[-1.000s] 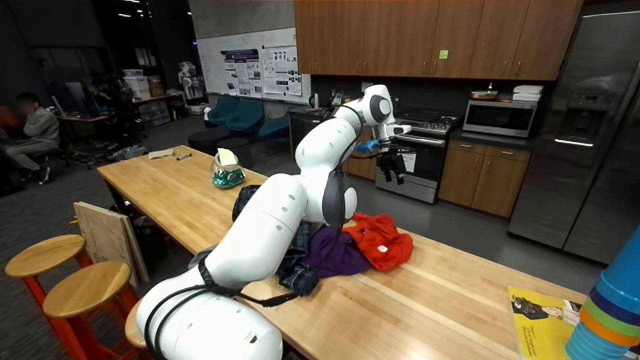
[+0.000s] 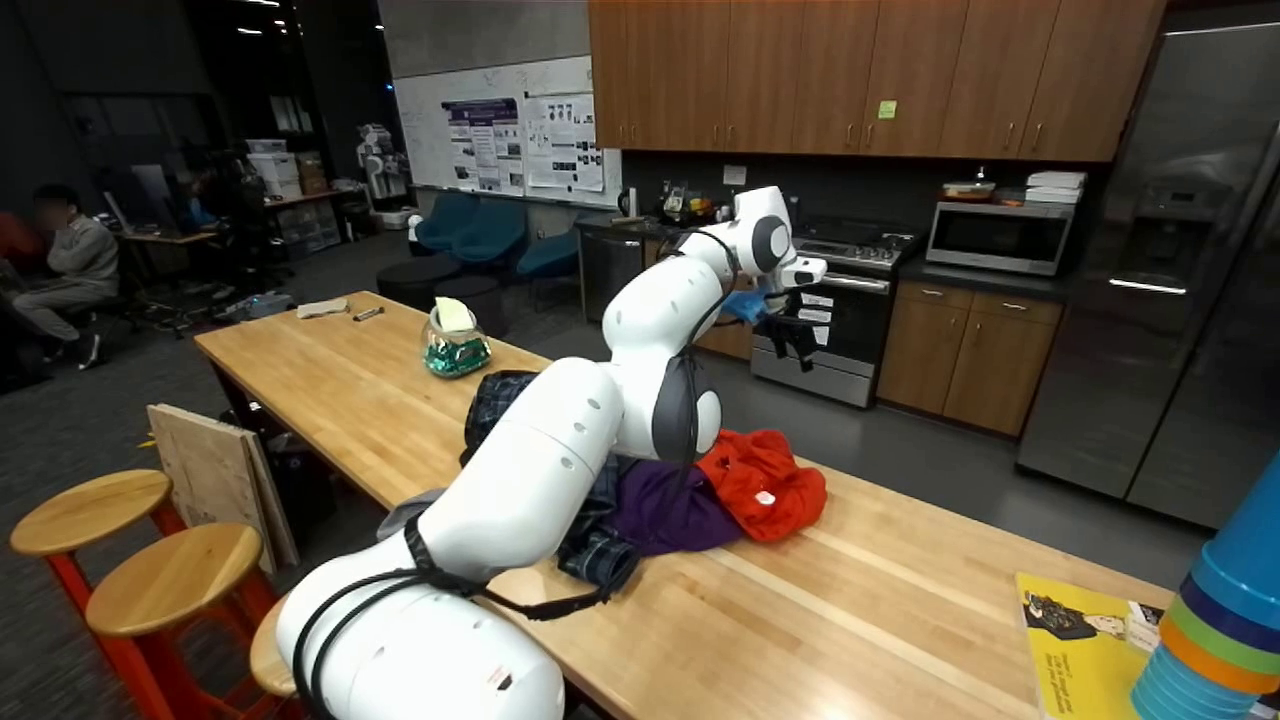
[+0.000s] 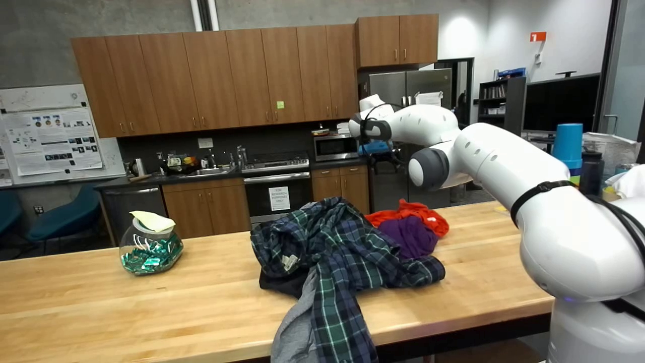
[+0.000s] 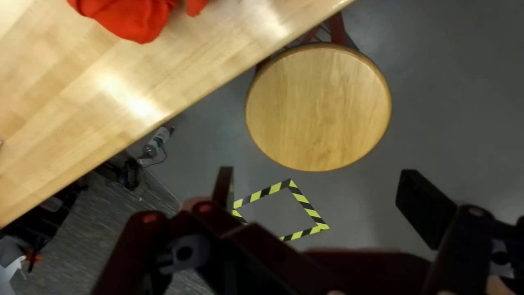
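Note:
My gripper (image 2: pixel 794 356) hangs beyond the table's far edge, high and away from the clothes. Its fingers are open in the wrist view, and only bare floor and a stool show between and beyond its fingers. On the table lies a heap of clothing: a dark plaid shirt (image 3: pixel 347 242), a purple garment (image 3: pixel 411 235) and a red garment (image 2: pixel 765 486). Part of a grey garment (image 3: pixel 296 326) droops over the table edge beneath the plaid cloth. At the wrist view's top left, the red cloth (image 4: pixel 130 19) shows on the tabletop.
A round wooden stool (image 4: pixel 318 105) stands below, beside the table edge. A glass jar of green-wrapped items (image 3: pixel 151 248) sits on the table. A yellow book (image 2: pixel 1080 654) and blue stacked cups (image 2: pixel 1224 600) occupy the near right corner. Tabletop between clothes and book is clear.
My arm has shifted slightly to the right in exterior view 1, its wrist a little lower and tilted differently. The clothes look unmoved.

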